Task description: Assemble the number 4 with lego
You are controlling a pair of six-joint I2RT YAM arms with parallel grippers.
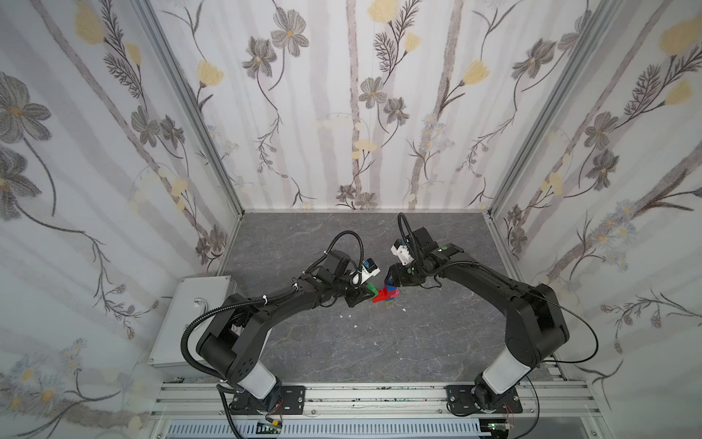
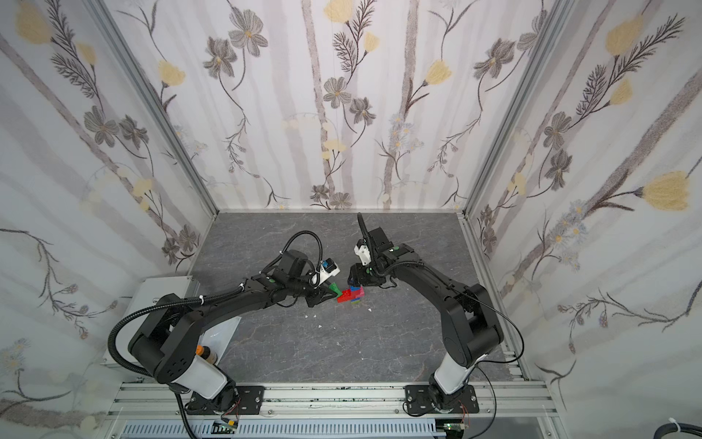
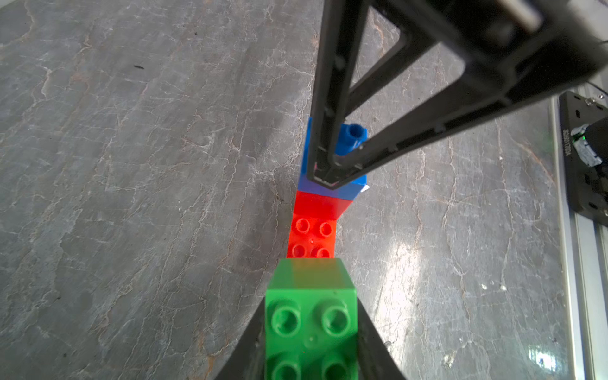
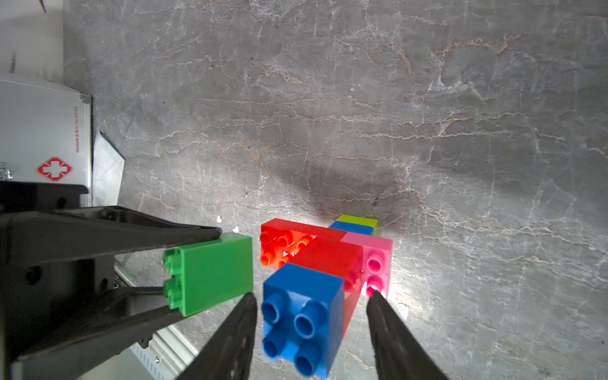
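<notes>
In the left wrist view, a green brick (image 3: 310, 323) sits between the fingertips of my left gripper (image 1: 368, 291), which is shut on it. The right wrist view shows this green brick clear of the build, to its left. A blue brick (image 4: 302, 316) tops the build, above a red brick (image 4: 329, 253); a longer red brick (image 4: 297, 235) reaches left and a pink brick (image 4: 373, 253) right. My right gripper is open around the blue brick, its right finger (image 4: 395, 338) apart from it. Lower down, another blue piece (image 4: 351, 228) and a lime-green piece (image 4: 357, 220) partly show.
Both grippers are close together at the build. Small white bits (image 1: 376, 325) lie on the grey floor (image 1: 438, 336). A white case (image 4: 38, 139) with a red cross stands at the left. Behind and in front of the arms the floor is largely free.
</notes>
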